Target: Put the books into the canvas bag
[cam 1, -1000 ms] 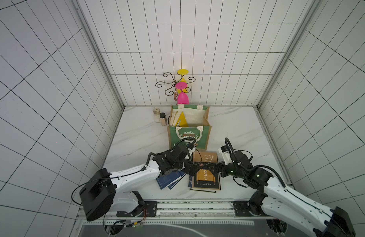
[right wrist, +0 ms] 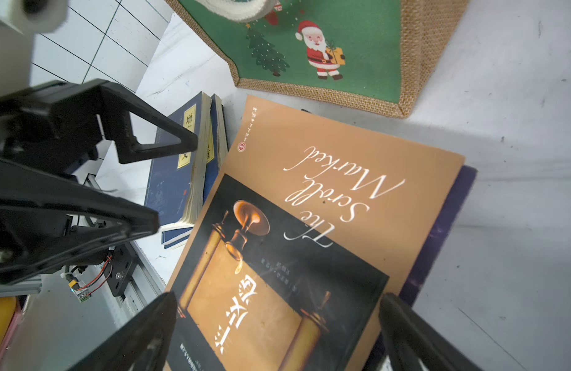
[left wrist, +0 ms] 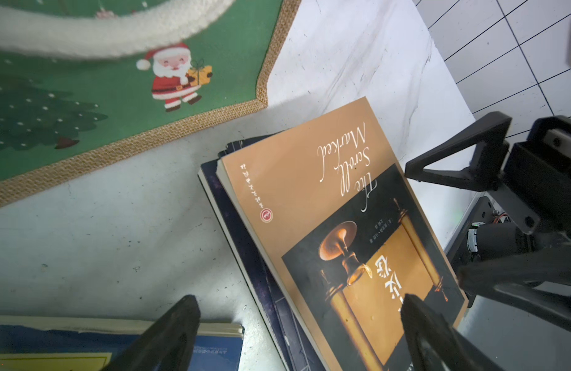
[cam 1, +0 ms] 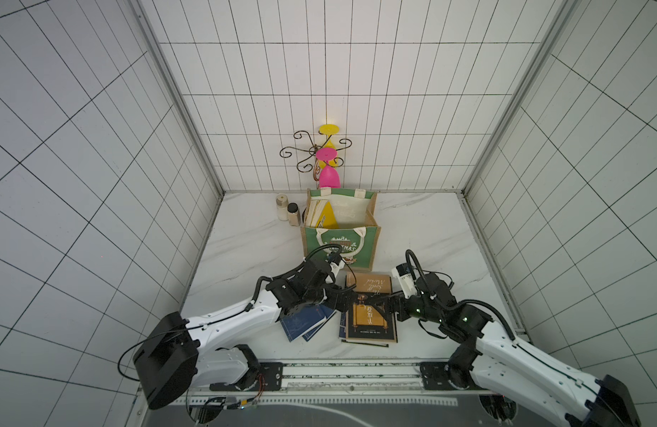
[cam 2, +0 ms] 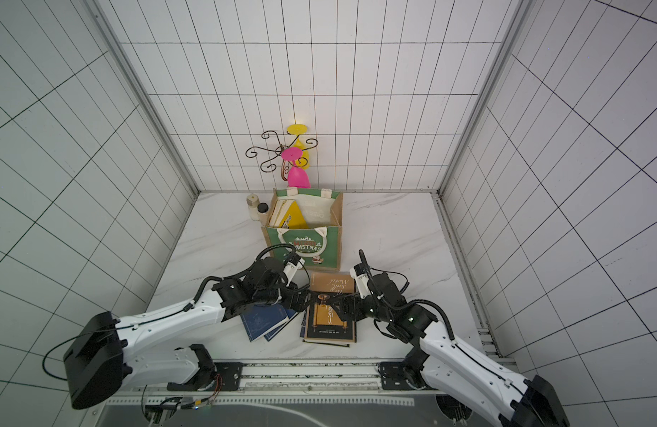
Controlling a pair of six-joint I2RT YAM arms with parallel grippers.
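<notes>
A green canvas bag stands at the back middle, yellow books inside. In front lies a stack topped by the tan-and-black book "The Scroll Marked", over dark books. Blue books lie to its left. My left gripper hangs over the stack's left side, open, its fingertips above the top book and the gap beside it in the left wrist view. My right gripper is over the stack's right side, also open, with nothing held.
Two shakers stand left of the bag. A curly metal ornament with pink and yellow pieces is behind it. The table is clear right of the bag. Tiled walls enclose the sides and back.
My left arm has shifted slightly left and up from where it was a second ago. My right arm is nearly still, and the books and bag are unmoved.
</notes>
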